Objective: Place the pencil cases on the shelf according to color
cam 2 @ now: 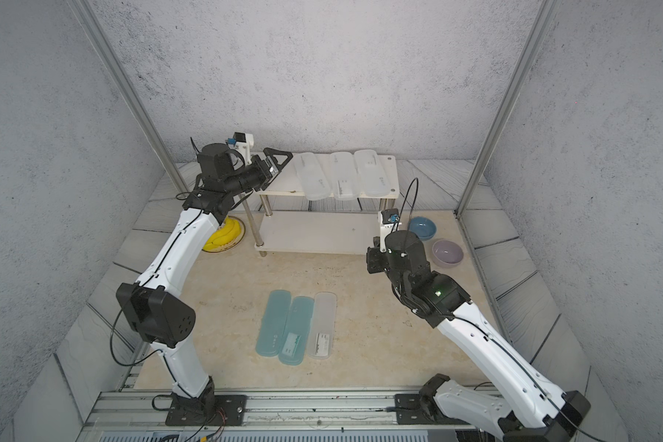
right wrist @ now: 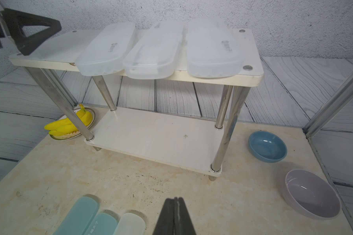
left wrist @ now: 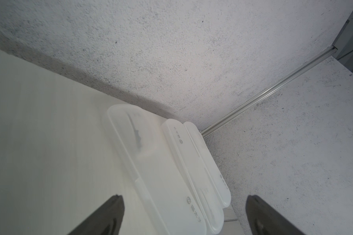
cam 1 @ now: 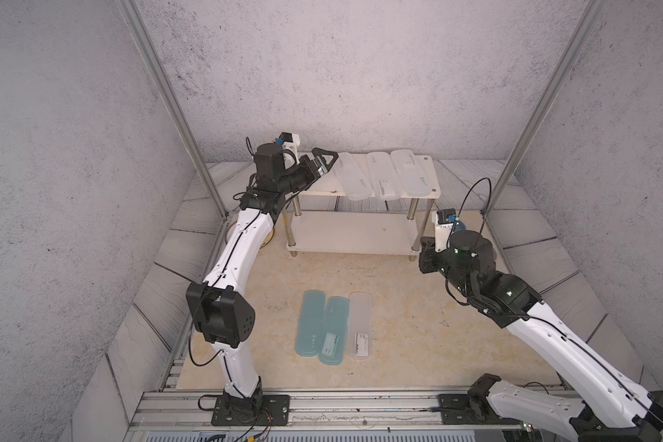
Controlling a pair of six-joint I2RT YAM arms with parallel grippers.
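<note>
Three white translucent pencil cases lie side by side on the upper shelf (right wrist: 66, 47): the left one (cam 1: 353, 176), the middle one (cam 1: 382, 175) and the right one (cam 1: 409, 173). The left one is slanted. Just left of it, over the shelf top, my left gripper (cam 1: 331, 159) is open and empty; its wrist view has that left case (left wrist: 160, 176) ahead between the blurred fingers. Two teal cases (cam 1: 311, 324) (cam 1: 335, 331) and another white one (cam 1: 360, 316) rest on the table. My right gripper is shut above the table, nothing showing between its fingertips.
The lower shelf board (right wrist: 153, 133) is bare. Bananas (right wrist: 70, 123) on a plate stand by the shelf's left legs. A blue bowl (right wrist: 267, 146) and a purple bowl (right wrist: 311, 193) are on the right. Open table lies between the shelf and the table's cases.
</note>
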